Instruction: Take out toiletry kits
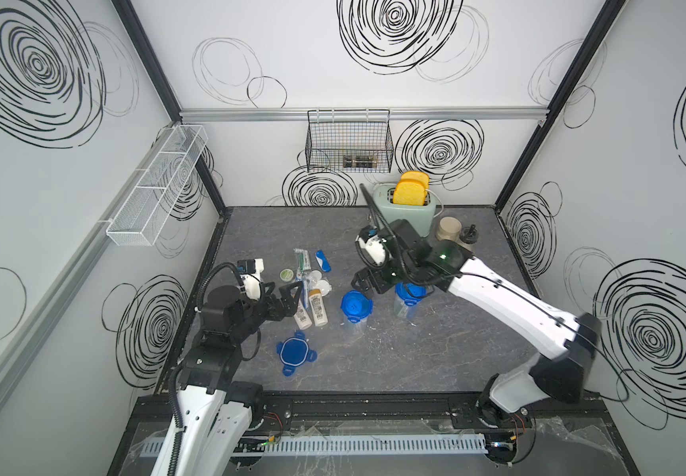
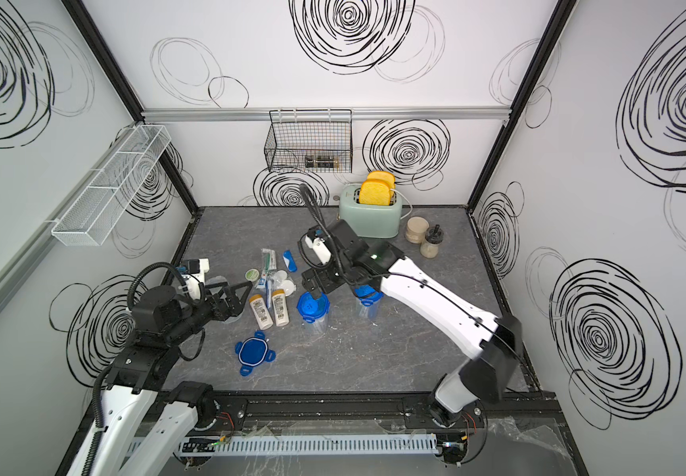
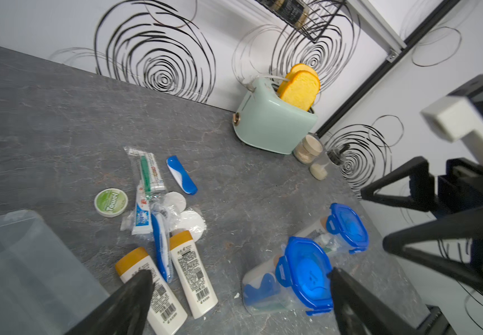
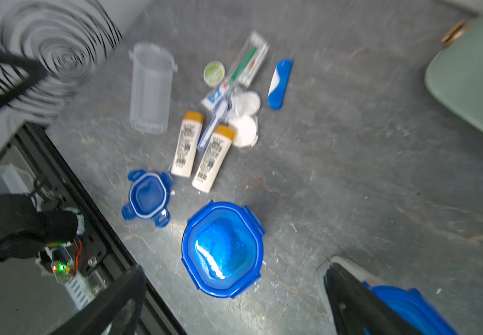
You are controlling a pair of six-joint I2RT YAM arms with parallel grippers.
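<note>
Two bottles [image 3: 194, 273] with orange caps, wrapped toothbrush and toothpaste [image 4: 236, 78], a blue comb [image 4: 279, 82], round white pads [image 4: 244, 130] and a green tin [image 4: 213, 73] lie loose mid-left on the counter. A clear empty container [image 4: 151, 89] lies beside them, its blue lid [image 1: 295, 351] nearer the front. Two blue-lidded containers [image 4: 222, 248] [image 3: 346, 226] stand to the right, contents partly visible. My left gripper [image 1: 291, 293] hangs open over the left side of the items. My right gripper [image 1: 363, 281] is open above the lidded containers.
A green toaster [image 2: 370, 222] with yellow slices and two jars [image 2: 430, 242] stand at the back right. A black wire basket [image 1: 349, 142] and a white rack [image 1: 152, 190] hang on the walls. The back left counter is clear.
</note>
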